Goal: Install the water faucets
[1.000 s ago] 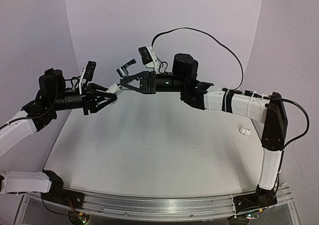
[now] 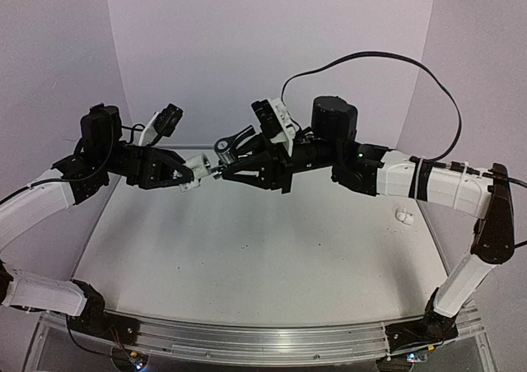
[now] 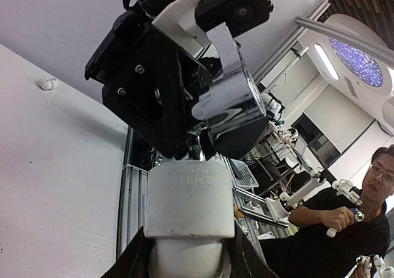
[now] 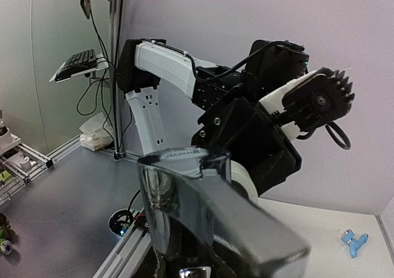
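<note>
My left gripper is shut on a white pipe fitting, whose wide end points away from the fingers. Across from it, my right gripper grips a chrome faucet with a flat lever; in the right wrist view the faucet fills the lower middle and hides most of the fingers. The faucet's narrow end meets the mouth of the white fitting, both held in the air above the table. Whether the end sits inside the mouth or only against it, I cannot tell.
A small white fitting lies on the right of the white table. The right wrist view shows a blue fitting on the table. Mid-table is clear. A metal rail runs along the front edge.
Both grippers have shifted right and lower in the top view, carrying the fitting and the faucet. The right wrist has turned, and the faucet is tilted differently.
</note>
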